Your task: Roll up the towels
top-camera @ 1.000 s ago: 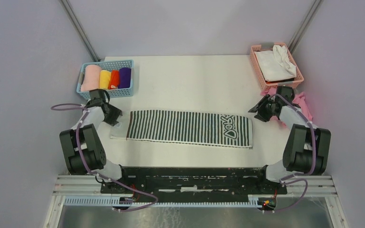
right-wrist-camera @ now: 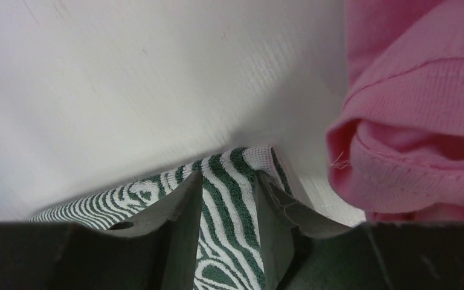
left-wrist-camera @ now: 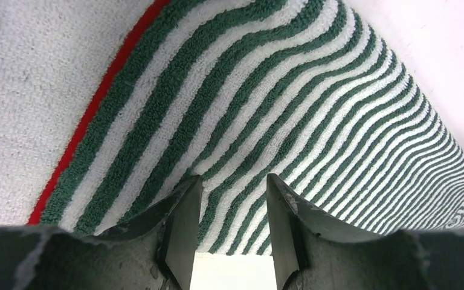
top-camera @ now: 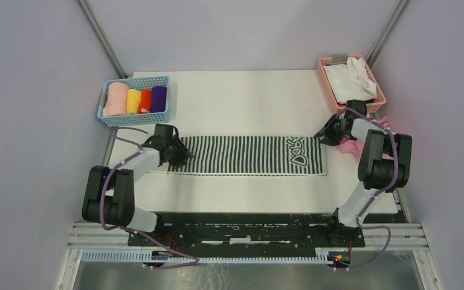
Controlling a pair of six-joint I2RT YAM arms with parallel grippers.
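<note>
A long green-and-white striped towel [top-camera: 241, 155] lies flat across the table, its white end with a red band at the left. My left gripper [top-camera: 183, 158] is down on the left part of the towel, part open in the left wrist view, its fingertips [left-wrist-camera: 281, 190] resting on the stripes, the cloth slightly rippled there. My right gripper [top-camera: 323, 136] is at the towel's upper right corner; in the right wrist view its open fingers [right-wrist-camera: 181, 211] straddle the striped cloth near that corner.
A blue basket [top-camera: 135, 119] with rolled towels stands back left. A pink basket [top-camera: 323, 78] with white cloth stands back right, a crumpled pink cloth [right-wrist-camera: 411, 115] just below it, beside my right gripper. The table behind and in front of the towel is otherwise clear.
My left gripper moved right along the towel from its left end. The right gripper moved slightly up and right, and the towel's right part shifted up and right, lying straighter.
</note>
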